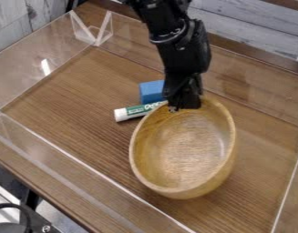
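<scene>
My black gripper (183,98) is shut on the far rim of a beige oval bowl (176,155) at its back edge, in the middle right of the camera view. Just left of the bowl's back lies a white and green tube (135,112). Behind the tube, partly hidden by the gripper, is a blue block (151,89).
The wooden tray (68,109) has bare room on the left and right of the bowl. Its clear walls border the work area, with a white slatted surface (249,27) beyond. Black cables sit outside at the bottom left.
</scene>
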